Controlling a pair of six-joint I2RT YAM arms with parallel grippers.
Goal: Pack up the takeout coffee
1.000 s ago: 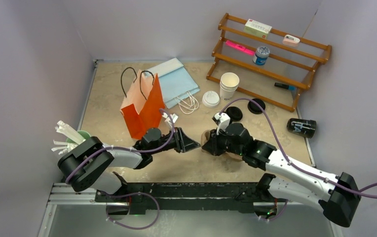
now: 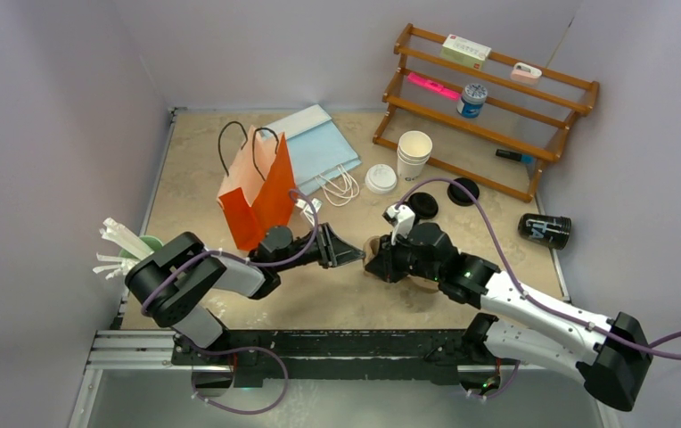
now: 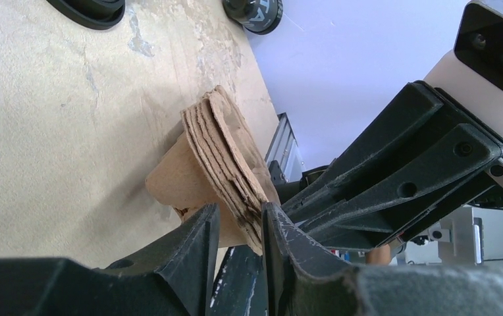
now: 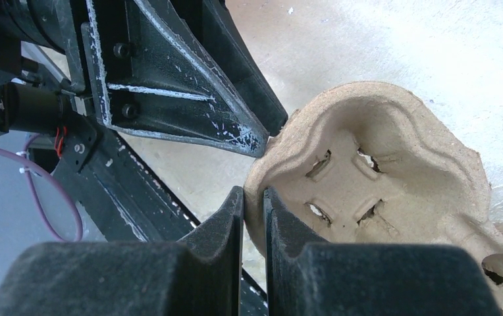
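A brown stack of pulp cup carriers is between my grippers at the table's front centre. My right gripper is shut on its rounded rim. My left gripper is shut at the stack's layered edge, as the left wrist view shows. An orange paper bag stands at centre left, white paper cups at the back, a white lid and black lids beside them.
Blue folded bags lie at the back, a wooden rack stands back right, a black can lies at right, and wrapped straws are at far left.
The left arm has shifted slightly, its gripper a little nearer the carriers. The right arm has not visibly moved.
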